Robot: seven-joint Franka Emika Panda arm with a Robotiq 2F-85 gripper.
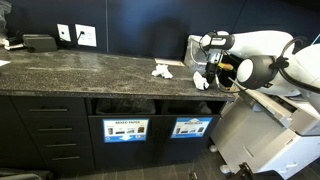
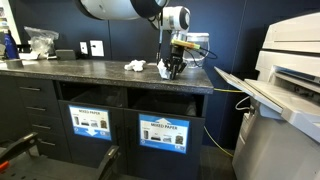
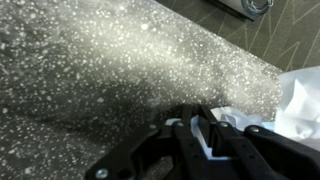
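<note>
My gripper (image 1: pixel 211 72) is at the right end of the dark speckled counter, shut on a crumpled white paper (image 1: pixel 201 81). The same paper shows just beside the gripper (image 2: pixel 175 66) in exterior view 2. In the wrist view the dark fingers are close together over the counter, and white paper (image 3: pixel 298 108) spreads to their right; the exact grip is hidden. Farther left on the counter lies a second crumpled white paper (image 1: pixel 162 71), apart from the gripper.
Below the counter are two open bin slots with blue-and-white labels (image 1: pixel 125 129). A light-coloured machine (image 2: pixel 277 100) stands past the counter's right end. Most of the counter's left half is bare.
</note>
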